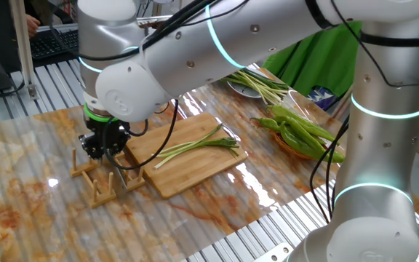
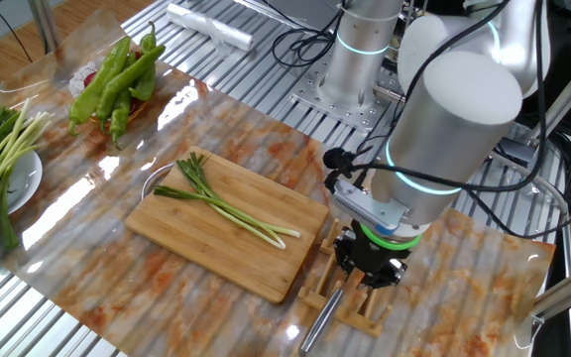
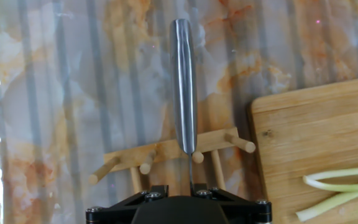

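Note:
A knife with a silver metal handle (image 3: 184,87) shows in the wrist view. Its thin blade (image 3: 191,171) runs down toward my gripper and disappears behind the gripper's dark body, close to the right finger. In exterior view 2 the knife handle (image 2: 321,323) sticks out beside my gripper (image 2: 363,273), over a wooden peg rack (image 2: 367,324). My gripper is low over this rack. The inner pads are hidden, so whether they grip the blade cannot be seen.
Beside the rack lies a wooden cutting board (image 2: 266,198) with spring onions (image 2: 211,196) on it. Green peppers (image 2: 117,84) sit in a basket, and more spring onions (image 2: 3,164) lie on a plate. The tabletop left of the rack in exterior view 1 is clear.

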